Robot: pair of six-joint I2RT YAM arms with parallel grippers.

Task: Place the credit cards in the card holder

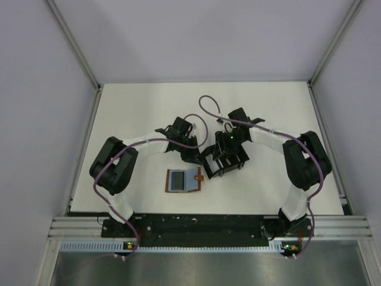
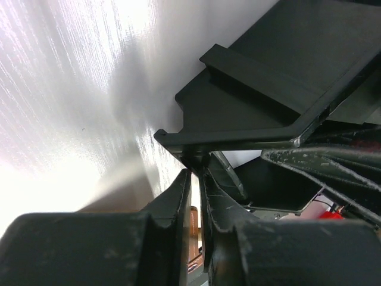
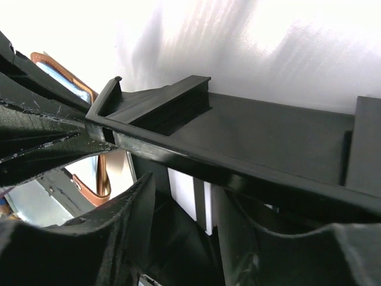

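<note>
The black card holder [image 1: 232, 161] stands tilted at the table's middle, with white cards [image 3: 184, 190] inside one slot. My left gripper is at the holder's left corner, its fingertips close together at the holder's edge; whether they hold it is unclear. My right gripper is over the holder, its fingertips apart around the white cards' area, partly hidden under the holder's front bar in the right wrist view; whether it grips them cannot be told.
An open card wallet [image 1: 177, 180] with brown edges and blue inside lies just lower left of the holder. The table [image 1: 125, 101] is clear at the back and sides.
</note>
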